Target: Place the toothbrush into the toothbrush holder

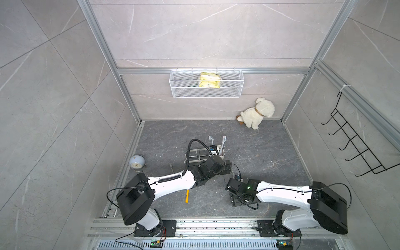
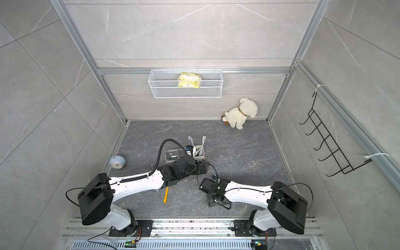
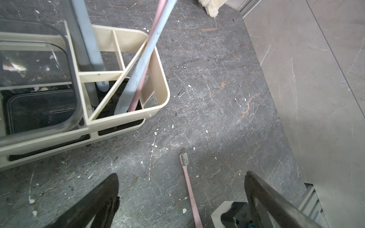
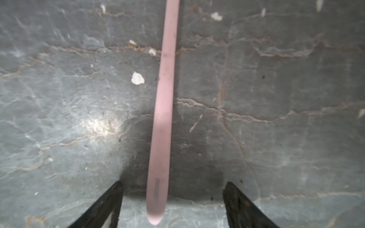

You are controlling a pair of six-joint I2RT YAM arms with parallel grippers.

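Observation:
A pink toothbrush [image 3: 189, 184] lies on the grey tabletop, bristle end toward the holder. Its handle [image 4: 161, 125] runs down between the spread fingers of my right gripper, which touch it on neither side; these fingers are part open. The cream toothbrush holder [image 3: 163, 95] fills the upper left of the left wrist view, with blue, grey and pink brushes standing in its slots. Beside the holder's near right corner hangs my left gripper, open and empty. In the top views the arms hide most of the loose toothbrush.
An orange-handled tool [image 1: 187, 196] lies under the left arm. A light blue round object [image 1: 136, 161] stands at the table's left edge, a white plush dog [image 1: 258, 113] at the back right. The right side of the tabletop is otherwise bare.

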